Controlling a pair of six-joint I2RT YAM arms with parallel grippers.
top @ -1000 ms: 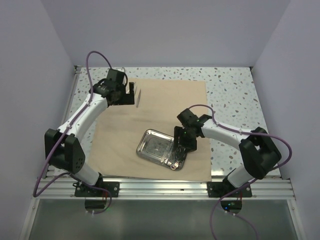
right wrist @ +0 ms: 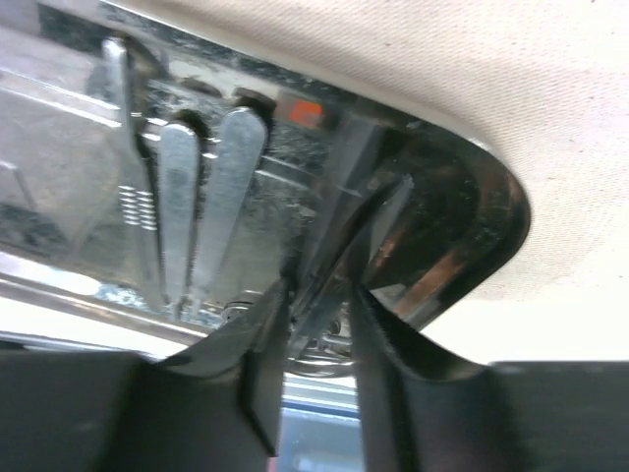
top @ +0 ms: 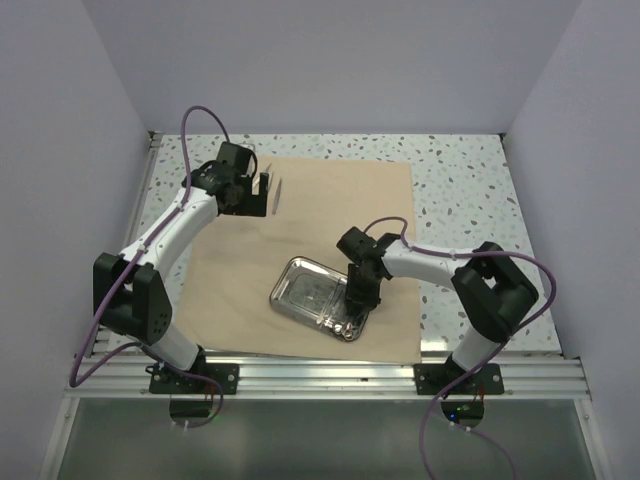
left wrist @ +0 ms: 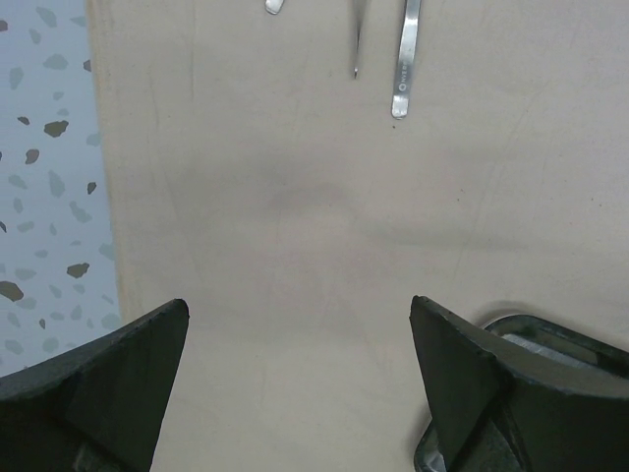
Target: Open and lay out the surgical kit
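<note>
The shiny metal tray (top: pixel 303 290) lies on the tan mat at its lower middle, slightly turned. In the right wrist view, a scalpel handle (right wrist: pixel 138 187) and two flat-handled tweezers (right wrist: pixel 179 202) rest in the tray, with ring handles (right wrist: pixel 319 364) low between my fingers. My right gripper reaches into the tray's right end. Its fingers stand a narrow gap apart; no firm contact with an instrument shows. Over the mat's upper left, my left gripper is open and empty. Beyond it lie tweezers (left wrist: pixel 406 64) and a thin pointed instrument (left wrist: pixel 358 39).
The tan mat (top: pixel 330 205) is clear across its top middle and right. Speckled tabletop (top: pixel 465 190) shows on both sides. A metal rail (top: pixel 330 370) runs along the front edge.
My right gripper has moved left and slightly down in the top view. The tray has shifted slightly left with it. The left arm has barely moved.
</note>
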